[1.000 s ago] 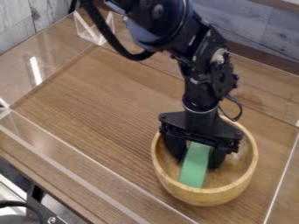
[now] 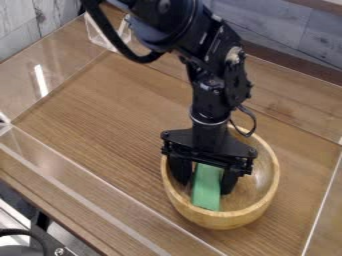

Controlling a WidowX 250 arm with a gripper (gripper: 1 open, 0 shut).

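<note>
My black gripper (image 2: 207, 158) reaches down into a round tan wooden bowl (image 2: 221, 219) at the lower middle of the camera view, its fingers spread open at the bowl's back part. A green block (image 2: 206, 194) lies in the bowl between and below the fingers, its upper end hidden by the gripper. Whether the fingers touch it I cannot tell.
The wooden table (image 2: 94, 120) is bare to the left of the bowl. A clear plastic object (image 2: 104, 25) stands at the back left. Grey walls border the table at the back.
The gripper and the bowl have moved to the left over the last second. The green block has moved left along with them.
</note>
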